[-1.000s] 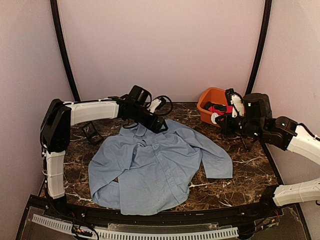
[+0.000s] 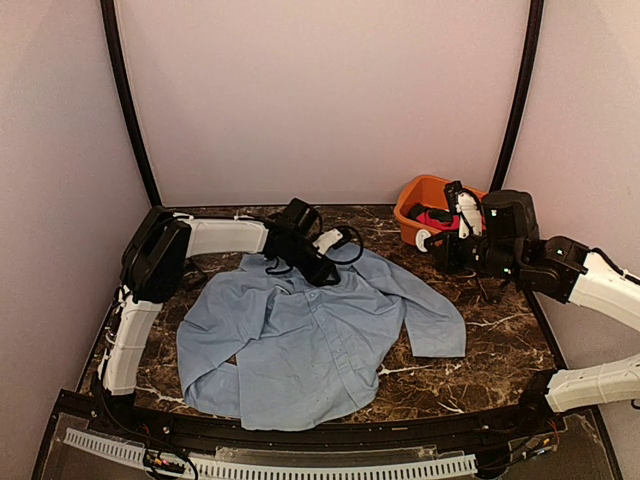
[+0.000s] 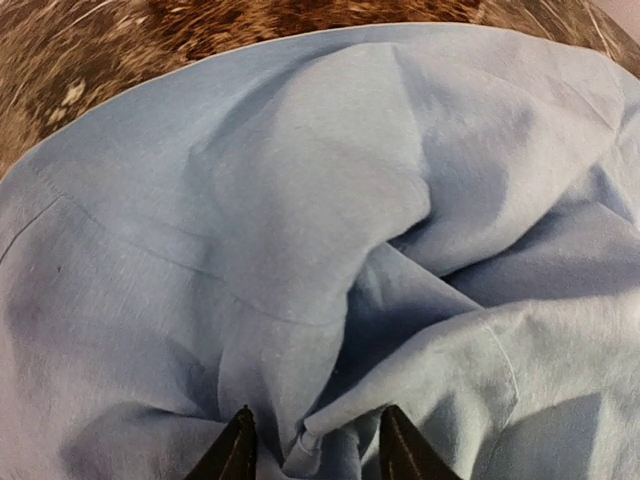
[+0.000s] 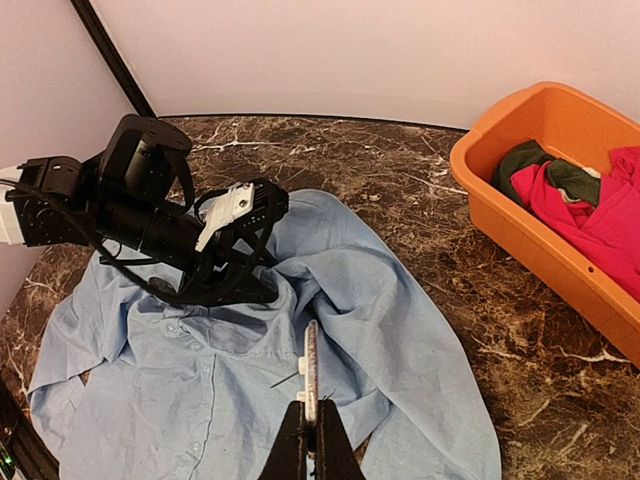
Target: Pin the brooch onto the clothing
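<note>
A light blue button-up shirt [image 2: 300, 340] lies spread on the dark marble table. Over its upper part, near the collar, my left gripper [image 2: 327, 274] reaches down. In the left wrist view that gripper is open, and a raised fold of shirt cloth [image 3: 312, 445] shows between its separated fingers. My right gripper [image 2: 438, 243] is held up at the right, shut on the round white brooch [image 2: 423, 240]. Seen edge-on in the right wrist view, the brooch [image 4: 311, 365] stands upright between the fingertips, its thin pin sticking out to the left.
An orange bin [image 2: 409, 205] with red and dark cloth inside stands at the back right, behind the right gripper. Bare marble table [image 2: 500, 355] surrounds the shirt on the right. Walls close in at both sides and the back.
My left gripper has moved right, forward and down onto the upper shirt. The right arm shifted slightly left and has since stayed nearly still with the brooch.
</note>
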